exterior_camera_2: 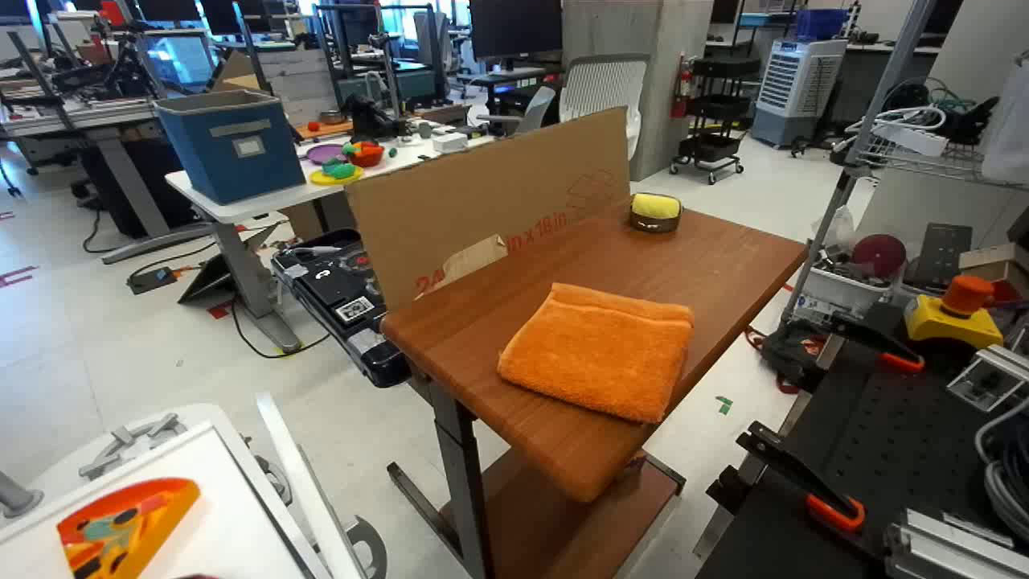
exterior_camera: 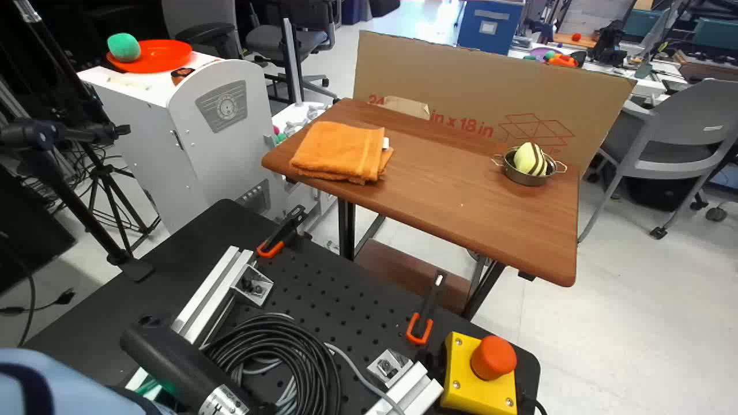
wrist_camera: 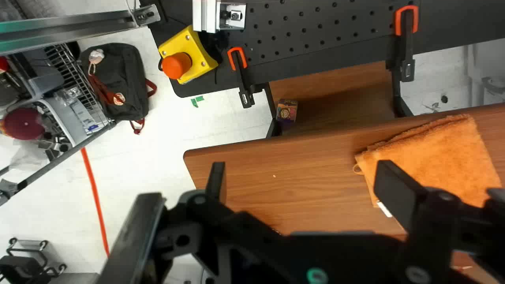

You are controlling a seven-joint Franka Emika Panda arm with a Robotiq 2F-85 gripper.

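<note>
A folded orange towel (exterior_camera: 341, 150) lies on the left part of the brown table in exterior view 1. At the table's far right stands a small metal pot (exterior_camera: 523, 177), holding a pale yellow thing with dark stripes (exterior_camera: 531, 159). Exterior view 2 also has the towel (exterior_camera_2: 603, 349) and the pot (exterior_camera_2: 653, 223). My gripper is open above the table in the wrist view, its fingers (wrist_camera: 216, 182) wide apart and nothing between them. Its right finger overlaps the towel (wrist_camera: 440, 154) in that view; the pot is not visible there.
A cardboard sheet (exterior_camera: 477, 90) stands upright along the table's back edge. Clamps (exterior_camera: 422, 318) and a yellow box with a red button (exterior_camera: 484, 370) sit on the black perforated bench in front. Between towel and pot the tabletop is bare.
</note>
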